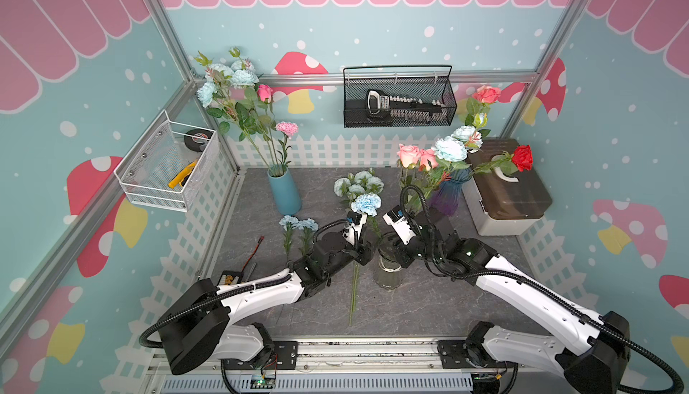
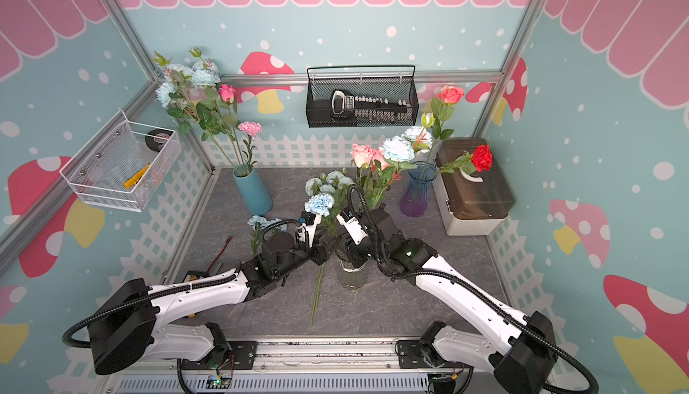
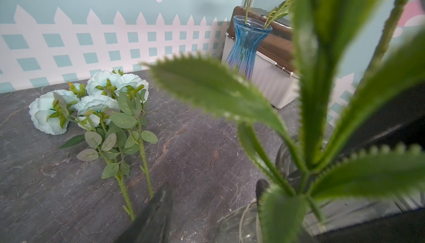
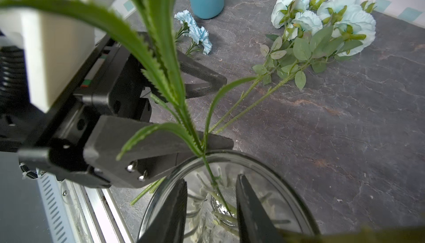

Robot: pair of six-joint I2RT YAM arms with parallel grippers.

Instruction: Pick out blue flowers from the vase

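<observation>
A blue carnation [image 1: 366,203] stands on a leafy stem [image 4: 204,154] in the glass vase [image 1: 387,272]. My left gripper is partly open beside that stem at the vase's rim; whether the stem lies between its fingers is unclear. My right gripper is open over the vase mouth, the stem's lower part visible behind its fingertips. Pale blue roses [image 3: 53,110] lie on the table behind the vase, and two light blue carnations [image 4: 199,37] lie to the left.
A teal vase [image 1: 283,193] with flowers stands back left, a purple-blue vase [image 2: 415,193] with flowers back right, beside a lidded box [image 1: 506,207]. Mesh baskets [image 1: 398,107] hang on the walls. Some tools [image 1: 231,277] lie front left.
</observation>
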